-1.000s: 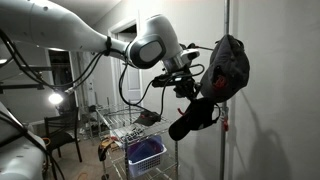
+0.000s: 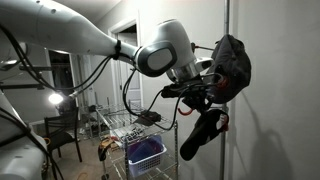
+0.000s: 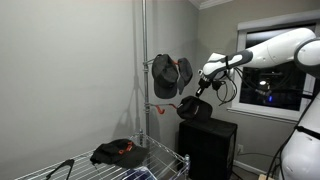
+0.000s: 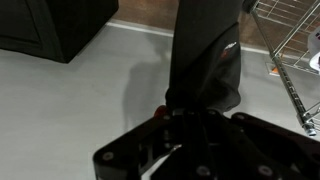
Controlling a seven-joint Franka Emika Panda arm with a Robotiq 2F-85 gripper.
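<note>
A black cap [image 2: 204,133] hangs from my gripper [image 2: 208,99], which is shut on its edge. In the second exterior view the cap [image 3: 193,108] dangles just below the gripper [image 3: 201,92], to the right of the upright pole [image 3: 146,70]. Dark cloth [image 4: 203,55] stretches away from the fingertips in the wrist view, and the exact pinch is hard to make out. Other dark caps [image 3: 166,74] hang high on the pole. A red hook [image 3: 163,107] juts out lower on it, apart from the held cap.
A wire rack [image 2: 128,128] stands beyond the arm, with a dark cap [image 2: 148,117] on top and a purple basket [image 2: 146,151] lower down. A black cabinet [image 3: 210,145] stands below the gripper. Open floor [image 4: 85,110] shows in the wrist view.
The held cap has shifted right in the first exterior view and now hangs more steeply. My gripper moved slightly right and down with it.
</note>
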